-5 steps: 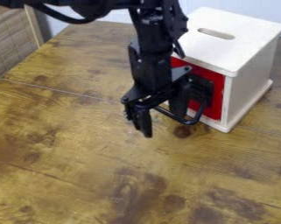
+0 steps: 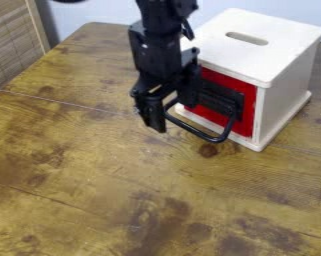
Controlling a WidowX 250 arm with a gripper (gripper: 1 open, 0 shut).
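My black gripper (image 2: 163,106) hangs just left of a white box (image 2: 256,45) with a slotted top. The box's front holds a red panel (image 2: 240,130) with a black door or frame piece and a black bar handle (image 2: 196,130) sticking out low at the front. My fingers are beside the handle's left part; whether they are open or shut on anything is unclear.
The wooden table (image 2: 96,190) is clear to the left and in front of the box. A woven mat or panel (image 2: 5,40) stands at the upper left, and a pale wall is behind.
My arm has risen and drawn back from its lower, more forward-leaning pose, with the gripper shifting slightly up and left. The box looks unmoved.
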